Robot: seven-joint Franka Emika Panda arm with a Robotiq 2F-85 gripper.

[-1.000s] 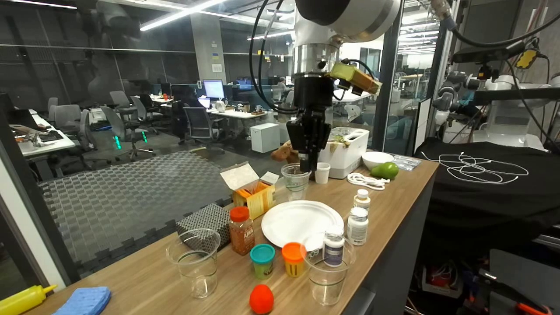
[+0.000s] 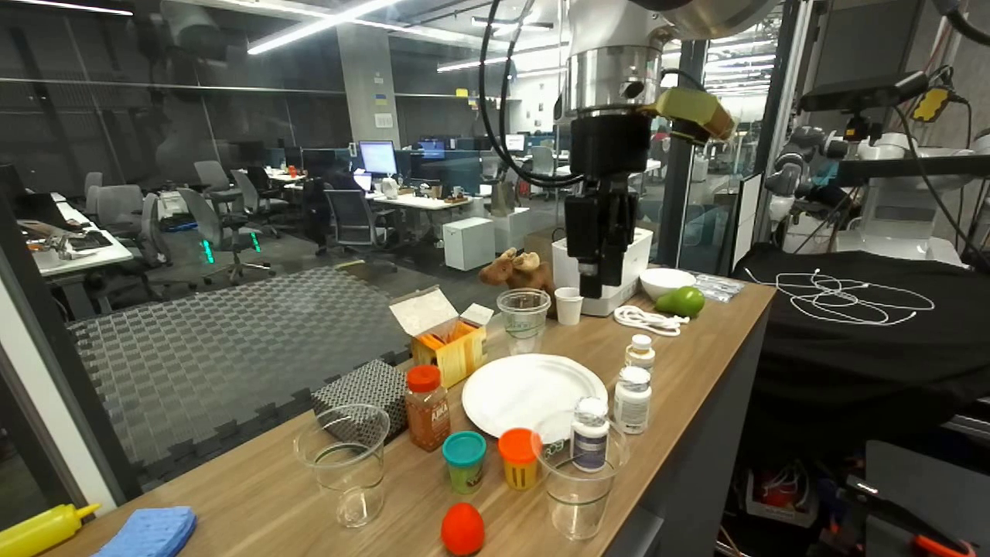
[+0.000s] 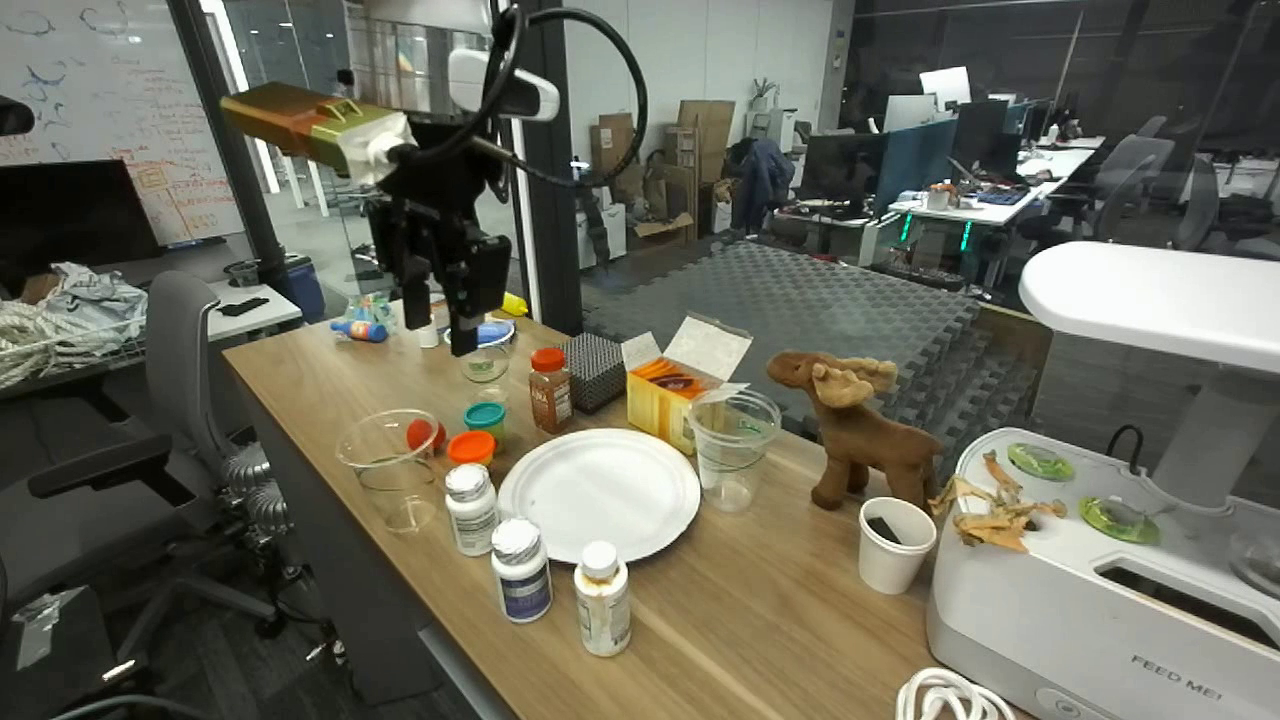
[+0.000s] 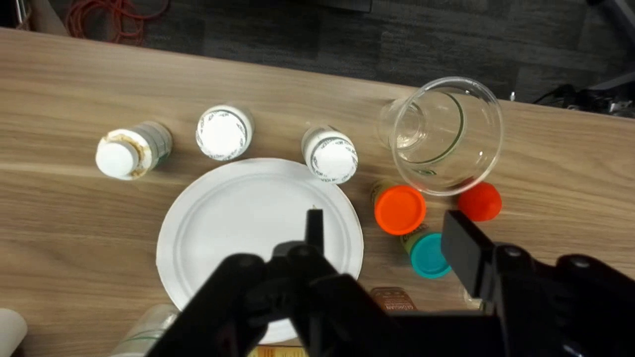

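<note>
My gripper (image 3: pixel 440 326) hangs above the table, clear of every object, with its fingers apart and nothing between them. In the wrist view one black finger (image 4: pixel 314 232) overlaps the white plate (image 4: pixel 202 238), while the other finger (image 4: pixel 466 253) shows beside a teal-lidded tub (image 4: pixel 431 256). An orange-lidded tub (image 4: pixel 400 209) stands near the plate's edge. Three white bottles line the plate's side: one with a stained neck (image 4: pixel 134 151), one in the middle (image 4: pixel 223 133) and one close to the rim (image 4: pixel 331 155). A clear cup (image 4: pixel 449 137) and a red ball (image 4: pixel 480 202) lie further right.
An opened yellow box (image 3: pixel 660 402), a red-capped jar (image 3: pixel 549 396), another clear cup (image 3: pixel 732 450), a toy moose (image 3: pixel 870 438) and a paper cup (image 3: pixel 894 552) crowd the far side. A white appliance (image 3: pixel 1020 624) stands at one end. Bare wood (image 3: pixel 720 600) shows between the bottles and appliance.
In exterior view 1 the arm and gripper have shifted right and slightly up, uncovering more of the toy moose and covering part of the white appliance. The tabletop objects have stayed put.
</note>
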